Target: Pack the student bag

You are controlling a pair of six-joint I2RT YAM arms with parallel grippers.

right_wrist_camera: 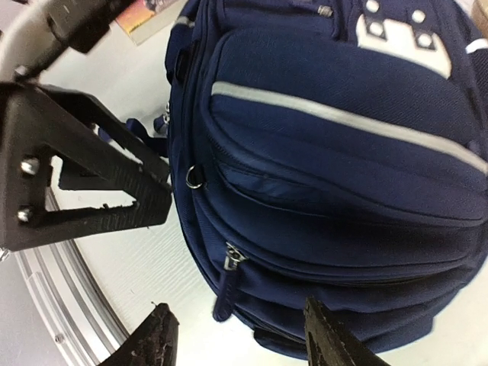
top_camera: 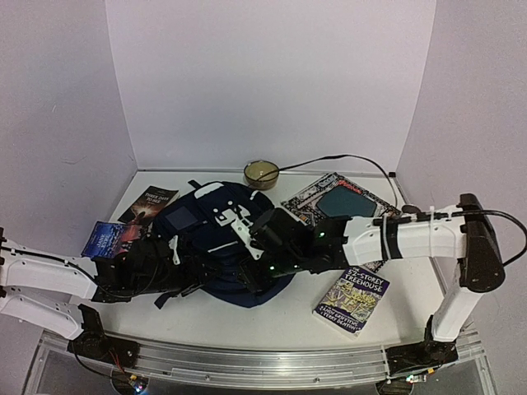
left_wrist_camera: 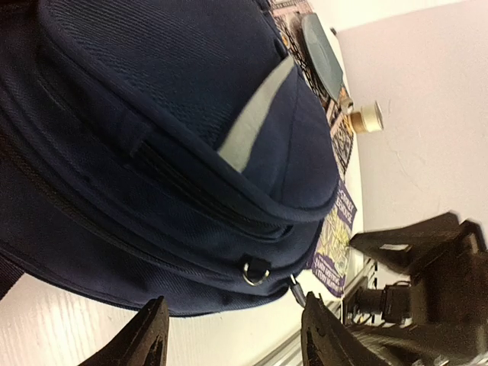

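Observation:
A dark blue school bag (top_camera: 193, 218) lies on the table, slightly left of centre. My left gripper stands open at the bag's front edge, nothing between its fingers. From the other side my right gripper is also open, close over the same front edge. A zip pull (right_wrist_camera: 226, 293) hangs from the bag's seam and shows between the right fingers in the right wrist view, apart from both. The zip by it looks closed. The Treehouse book (top_camera: 354, 298) lies at the front right. Both arms cover part of the bag from above.
A dark book (top_camera: 152, 204) and a blue book (top_camera: 103, 239) lie left of the bag. Behind it stands a bowl (top_camera: 262, 176). A patterned mat (top_camera: 317, 191) with a grey-green item (top_camera: 347, 204) on it fills the back right. The front strip of table is mostly clear.

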